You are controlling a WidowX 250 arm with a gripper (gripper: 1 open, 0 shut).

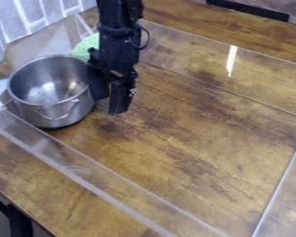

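Note:
A steel pot (40, 93) sits on the wooden table at the left, upright, inside the clear-walled area. My black gripper (111, 91) reaches down from the top and is low at the pot's right side, its fingers at or very near the rim and outer wall. Whether the fingers are shut on the pot or stand apart is too dark and small to tell.
A green object (84, 48) lies behind the arm at the upper left, partly hidden. Bare wood (206, 139) fills the middle and right. Clear panel edges run along the left front and right, and a light curtain hangs at the back left.

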